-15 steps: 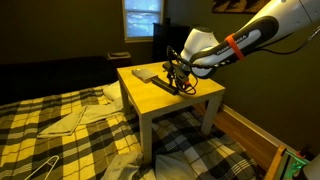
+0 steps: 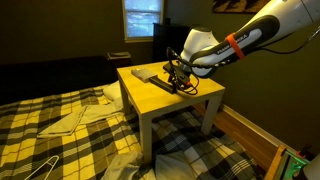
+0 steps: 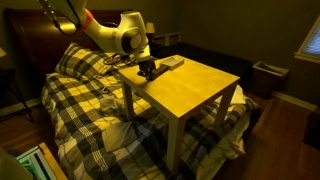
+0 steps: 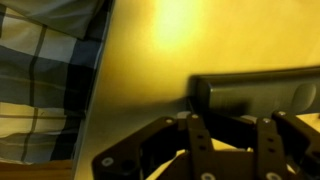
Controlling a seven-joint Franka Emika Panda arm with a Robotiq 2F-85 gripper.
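Observation:
My gripper is low over the light tabletop (image 4: 150, 70), right against a long dark object (image 4: 265, 90) lying on it. In the wrist view the fingers are together, and nothing shows between them. The dark object reaches out of that view on the right, and its near side is partly hidden by the gripper. From the first exterior view it appears as a dark bar (image 2: 160, 84) beside the gripper (image 2: 180, 88). Whether the fingertips touch it I cannot tell.
A pale flat object (image 2: 144, 74) lies farther back on the table. The table's edge drops off close to the gripper, above a plaid-covered bed (image 4: 35, 85). Bare tabletop (image 3: 205, 85) spreads across the other side.

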